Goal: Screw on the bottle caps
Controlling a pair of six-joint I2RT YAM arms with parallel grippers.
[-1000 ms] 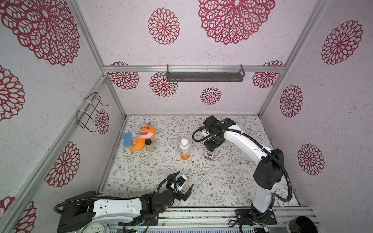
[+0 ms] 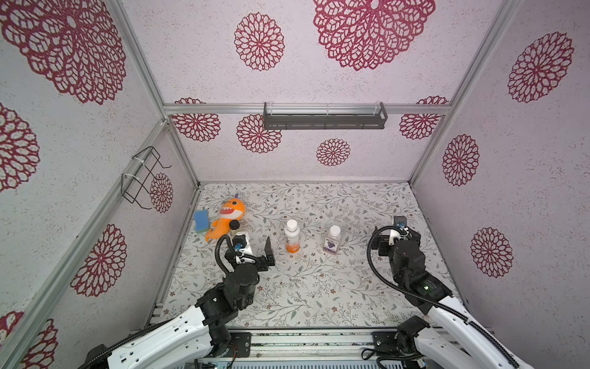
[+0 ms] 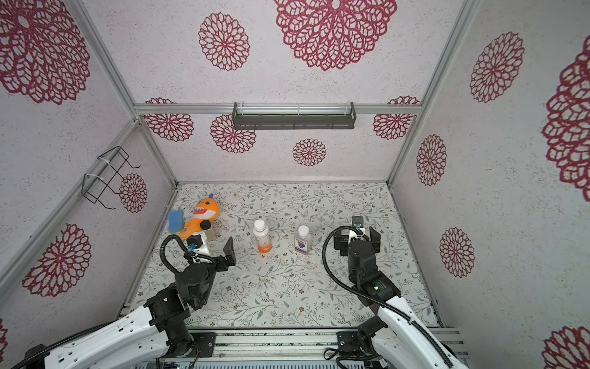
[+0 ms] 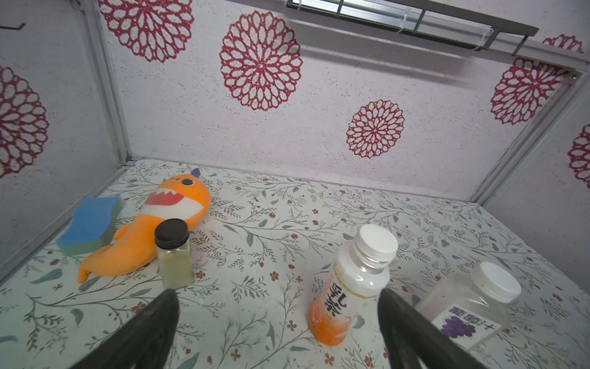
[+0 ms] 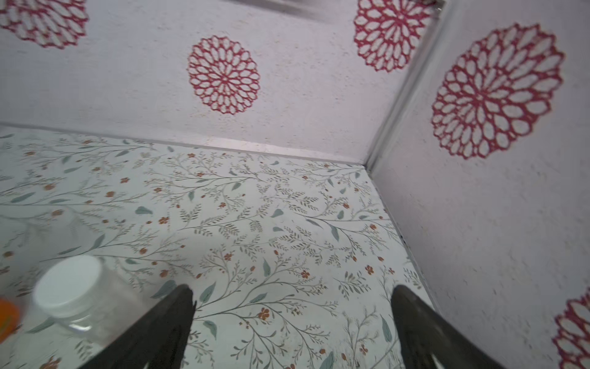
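Three bottles stand upright, each with a cap on its neck. The tall white bottle with an orange base [image 2: 292,239] is mid-table. To its right is the clear grape-label bottle [image 2: 332,241], white-capped. The small square bottle with a black cap [image 4: 174,253] is on the left, partly behind my left arm in the top left view. My left gripper stands open, with nothing gripped; the bottles are beyond its fingers [image 4: 405,335]. Far to the right of the grape bottle, my right gripper is open and empty, apart from every bottle.
An orange shark toy [image 2: 228,215] lies behind the black-capped bottle, with a blue sponge [image 2: 201,220] at its left. A dark shelf [image 2: 325,121] hangs on the back wall, and a wire rack [image 2: 141,178] on the left. The table's back right is clear.
The right gripper, earlier at the grape bottle, has moved off to the right. My left gripper has risen forward and left from the table's front. The bottles stay in place.
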